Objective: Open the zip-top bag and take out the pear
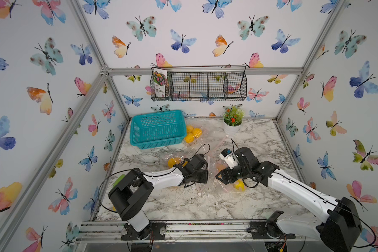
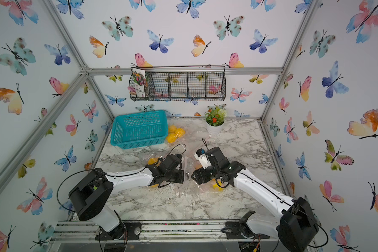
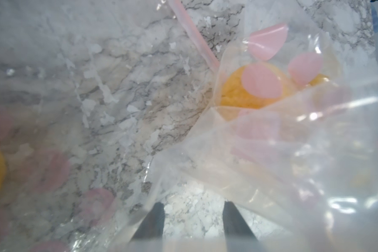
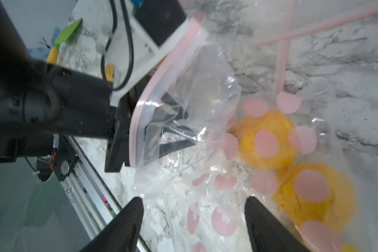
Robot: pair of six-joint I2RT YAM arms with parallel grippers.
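A clear zip top bag with pink dots (image 4: pixel 224 222) and a pink zip strip (image 4: pixel 149 94) lies between my two grippers. Yellow-orange fruit (image 4: pixel 262 142) shows inside it; which piece is the pear I cannot tell. My left gripper has its fingers (image 3: pixel 152 222) apart at the bag's zip end. Seen from the right wrist, its fingers (image 4: pixel 176 147) show through the film, close to the strip. Over the dotted film, my right gripper stands open, its fingers (image 4: pixel 128 222) wide apart. Whether film lies between either pair is unclear.
Other bags of yellow fruit lie by the basket (image 1: pixel 192 133) and behind the left arm (image 1: pixel 173 161). A teal basket (image 1: pixel 157 142) and a white flowerpot (image 1: pixel 232 128) stand at the back. The table's right side is clear.
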